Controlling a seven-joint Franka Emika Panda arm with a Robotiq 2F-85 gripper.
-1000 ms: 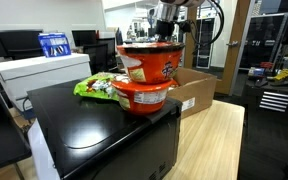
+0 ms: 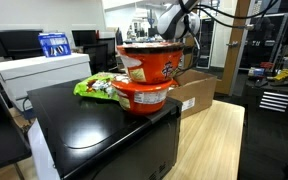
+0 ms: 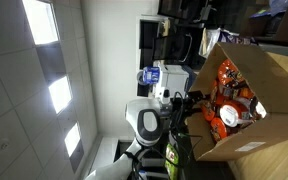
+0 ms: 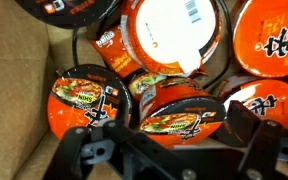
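In the wrist view my gripper is open, its two black fingers spread along the bottom edge. Between and just beyond them is a red Shin noodle cup (image 4: 174, 98), its picture side facing up; nothing shows it being clamped. Other red-and-black noodle cups (image 4: 82, 100) crowd around it, among them a white-lidded cup (image 4: 169, 35). These lie inside a cardboard box (image 3: 249, 75). From the second exterior view, the white arm (image 3: 144, 118) reaches to the box's near side, and its fingertips are hard to make out there.
Two stacked red noodle tubs (image 2: 146, 75) stand on a black-topped cabinet (image 2: 79, 120), beside a green packet (image 2: 97, 88). The box walls (image 4: 14, 90) rise close to the cups on the left. The wooden tabletop (image 2: 212, 145) is bare in front of the box.
In the first exterior view the arm has shifted right and lower behind the stacked tubs, toward the box. The tubs and the packet stay where they were.
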